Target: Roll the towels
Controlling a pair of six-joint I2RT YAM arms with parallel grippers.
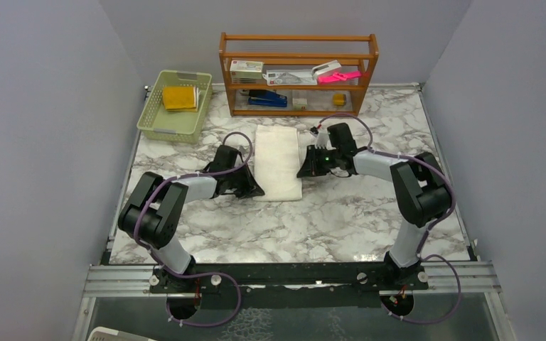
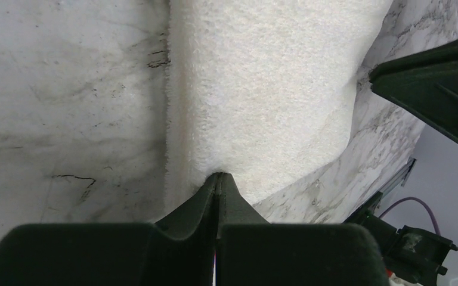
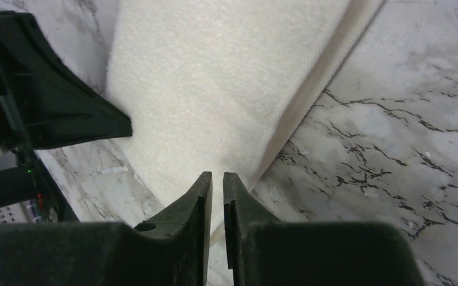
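Observation:
A white folded towel [image 1: 278,160] lies nearly upright in the top view, at the middle of the table. My left gripper [image 1: 259,192] is at its near left corner. In the left wrist view the left fingertips [image 2: 219,174] are shut and touch the towel [image 2: 262,95] close to its edge; whether any cloth is pinched between them is hidden. Over the towel's right edge stands my right gripper [image 1: 301,175], slightly open. A narrow gap parts its fingertips [image 3: 231,179] in the right wrist view, with the towel [image 3: 214,89] showing behind.
A green basket [image 1: 146,117] holding a folded yellow cloth [image 1: 180,98] stands at the back left. Behind the towel is a wooden rack [image 1: 298,88] with boxes and tools. The marble table [image 1: 298,234] is clear in front.

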